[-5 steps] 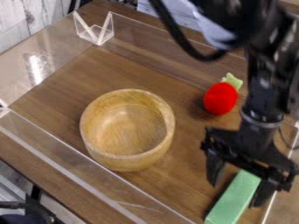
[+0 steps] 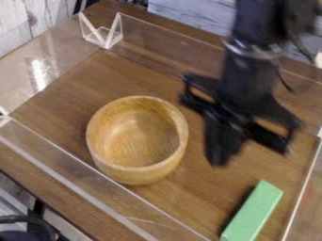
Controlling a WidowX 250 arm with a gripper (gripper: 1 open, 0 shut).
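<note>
My gripper [image 2: 233,118] is a dark, motion-blurred mass over the right middle of the camera view, just right of the wooden bowl; whether it is open or shut is too blurred to tell. The wooden bowl [image 2: 136,155] sits left of centre, with nothing visible inside. A green block [image 2: 251,212] lies at the lower right on the wooden table [image 2: 75,94], in clear view below the gripper and apart from it. The red object and the small pale green piece seen earlier are hidden behind the arm.
Clear acrylic edges run along the table's sides, with a clear bracket [image 2: 101,28] at the top left. The table left of and behind the bowl is bare.
My gripper has risen quickly from over the green block and moved up and left, now covering the red object. The green block stays at the lower right.
</note>
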